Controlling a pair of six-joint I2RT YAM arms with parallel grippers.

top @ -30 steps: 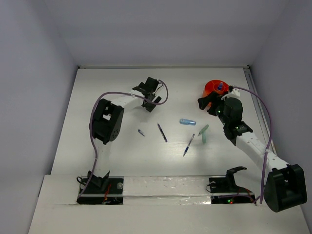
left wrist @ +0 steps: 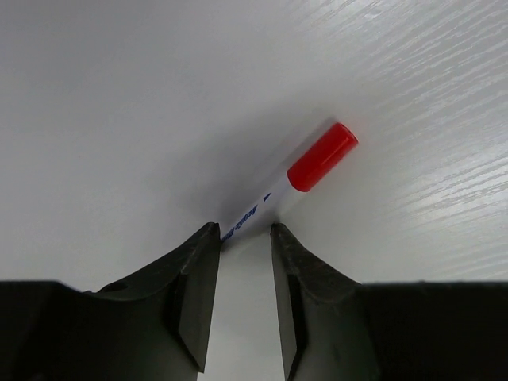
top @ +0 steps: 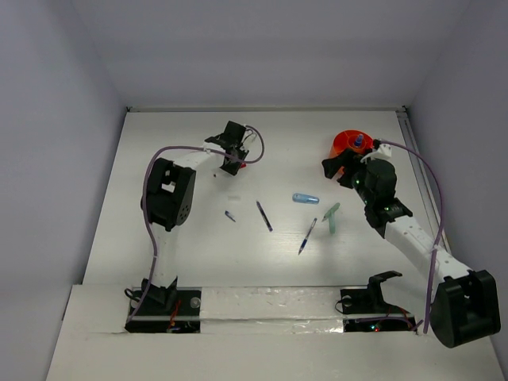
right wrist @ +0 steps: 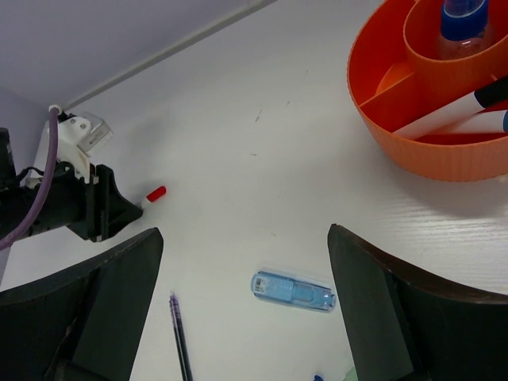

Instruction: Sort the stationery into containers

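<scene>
A white marker with a red cap (left wrist: 321, 157) lies on the table, its lower part between or just under the fingertips of my part-open left gripper, which is low at the table's back left. My right gripper stands open and empty over the right side, beside the orange organizer (right wrist: 436, 163), which holds white markers (right wrist: 436, 117) and a blue-capped bottle (right wrist: 464, 32). On the table also lie a light-blue object (top: 305, 198), a dark pen (top: 264, 214), a blue pen (top: 308, 235), a short pen (top: 230, 216) and green items (top: 331, 211).
Walls bound the white table (top: 143, 238) at the back and both sides. The left part of the table and the space between the left gripper and the organizer are mostly clear.
My left gripper has moved a little toward the left, and the red cap now shows beside it in the top view. The right arm is essentially still.
</scene>
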